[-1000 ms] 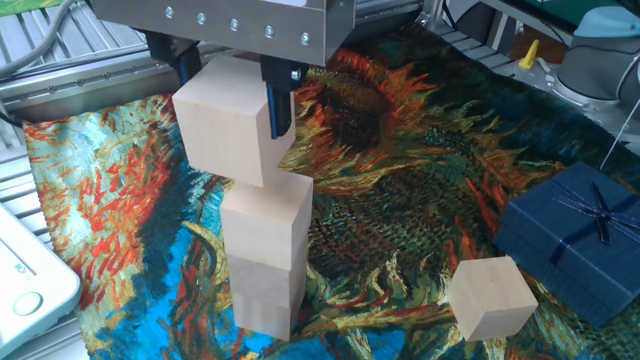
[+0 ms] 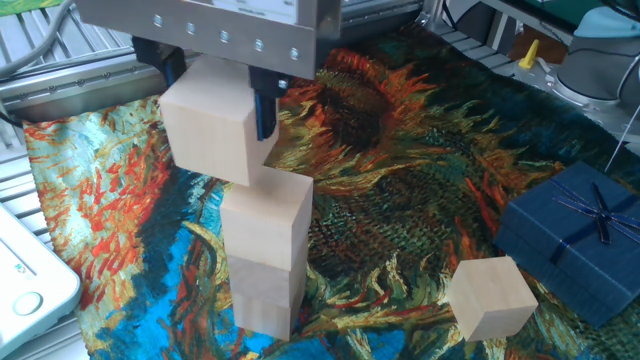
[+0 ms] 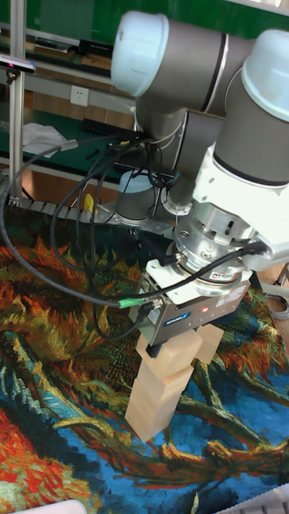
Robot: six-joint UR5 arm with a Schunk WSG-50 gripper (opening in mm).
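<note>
In exterior view 2 my gripper [image 2: 218, 102] is shut on a pale wooden block [image 2: 210, 135], one dark finger [image 2: 266, 118] lying along its right side. Below it rises a tower of wooden blocks [image 2: 262, 225], with a darker block [image 2: 258, 281] in its middle layer. The held block's lower corner overlaps the tower's top in this view, and it sits off to the left; whether they touch I cannot tell. Alone on the cloth at the right lies another wooden block [image 2: 492, 298]. Exterior view 3 shows the tower [image 3: 156, 401] below the gripper, whose fingers are mostly hidden there.
A dark blue gift box [image 2: 575, 235] with a ribbon stands at the right edge. The patterned cloth [image 2: 390, 200] between tower and box is largely free. At lower left is a white device [image 2: 30, 285]. Cables [image 3: 51, 266] loop beside the arm.
Still gripping its block, my gripper has shifted slightly left in exterior view 2. The tower and loose block have stayed put.
</note>
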